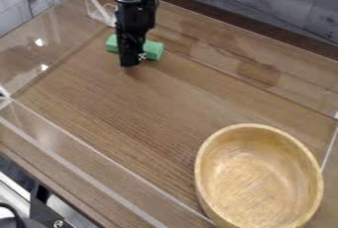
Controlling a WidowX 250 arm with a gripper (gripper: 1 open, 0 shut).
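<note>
My black gripper (pixel 129 52) reaches down from the top of the camera view onto a green object (pixel 152 50) at the upper middle left, with its fingertips over or against it. Whether the fingers are closed on it is too small and dark to tell.
A large round beige bowl (pixel 258 178) stands at the lower right. The wooden table (pixel 132 133) is otherwise clear across its middle and right. A clear plastic item lies at the upper left edge, beside the arm.
</note>
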